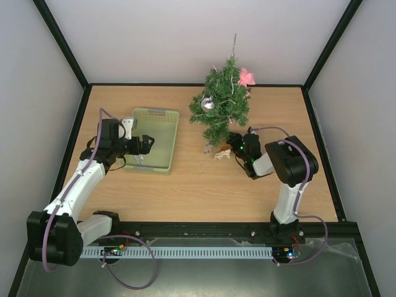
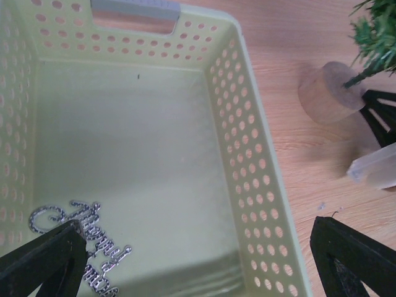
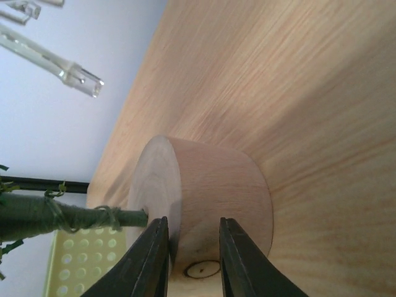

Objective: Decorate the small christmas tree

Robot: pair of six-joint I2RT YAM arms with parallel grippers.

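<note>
The small green Christmas tree stands right of centre at the back, bearing a silver ball, a pink bow and a clear spire at its top. Its round wooden base fills the middle of the right wrist view. My right gripper is shut on that base, a finger on either side of its edge. Over the green basket my left gripper is open and empty. A silver beaded ornament lies on the basket floor below it.
A small white ornament shows by the tree's foot, close to the right gripper. Bare tabletop stretches across the front. A wall stands close behind the tree.
</note>
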